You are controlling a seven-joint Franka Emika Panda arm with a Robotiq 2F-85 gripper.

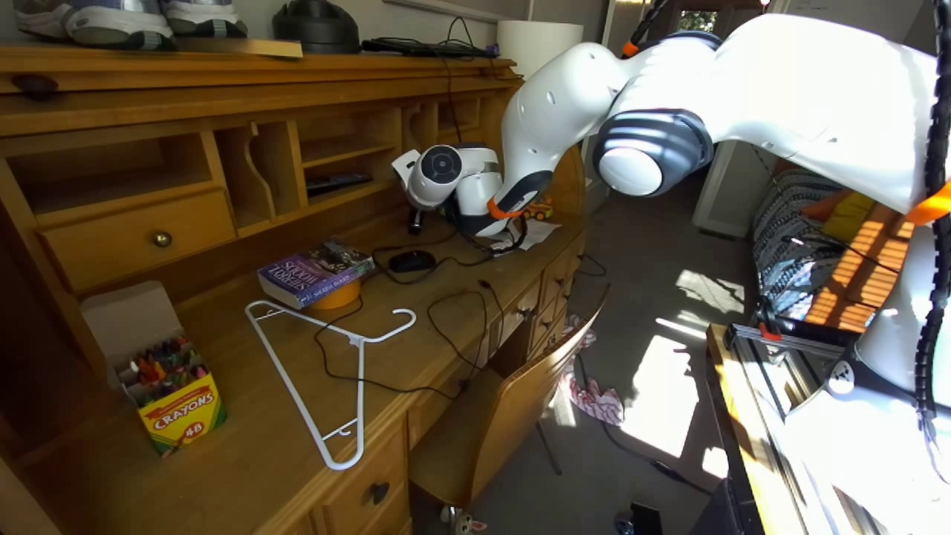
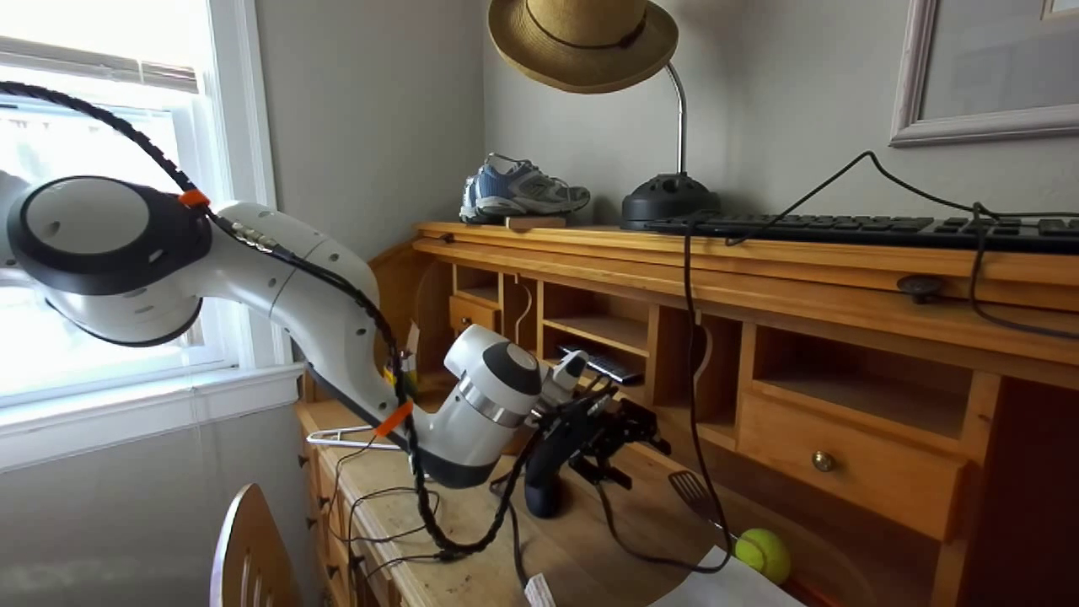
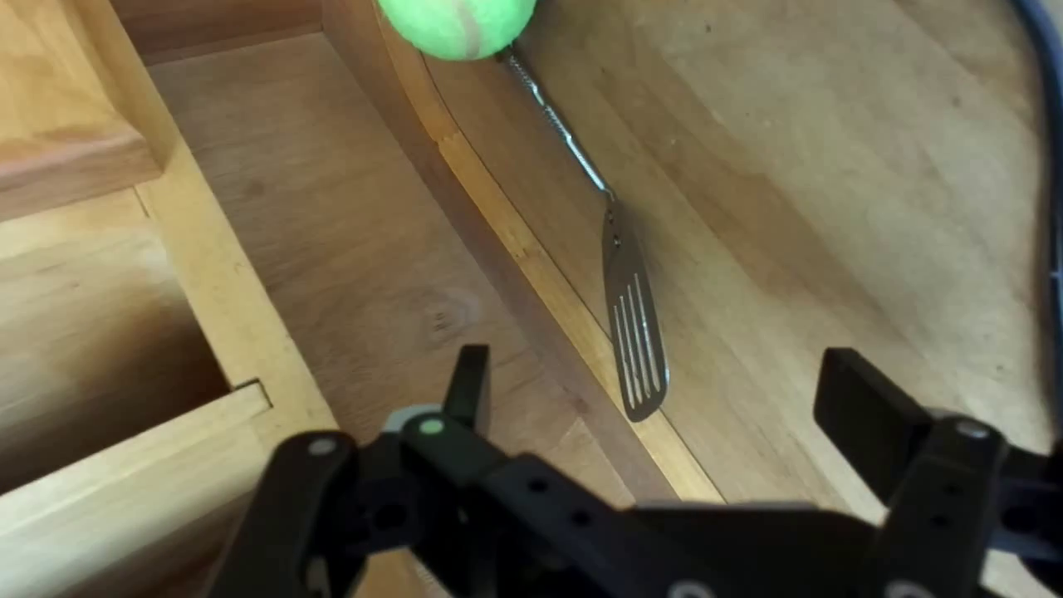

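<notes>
In the wrist view my gripper is open, with its two black fingers wide apart and nothing held between them. A slotted metal spatula [image 3: 625, 299] lies on the desk beyond the fingertips, its blade end showing in the gap. The spatula's handle runs up towards a green tennis ball [image 3: 460, 22], which covers its far end. In exterior view 2 the gripper [image 2: 619, 445] hangs over the desk, left of the spatula [image 2: 695, 494] and the tennis ball [image 2: 764, 555]. The hand's white body hides the fingers in exterior view 1.
Wooden cubbies [image 2: 860, 379] line the desk's back, close to the hand. Farther along the desk lie a book [image 1: 313, 272], a black mouse [image 1: 411, 261], a white hanger [image 1: 361, 392] and a crayon box [image 1: 181, 412]. Loose cables cross the desk; a chair [image 1: 499, 419] stands before it.
</notes>
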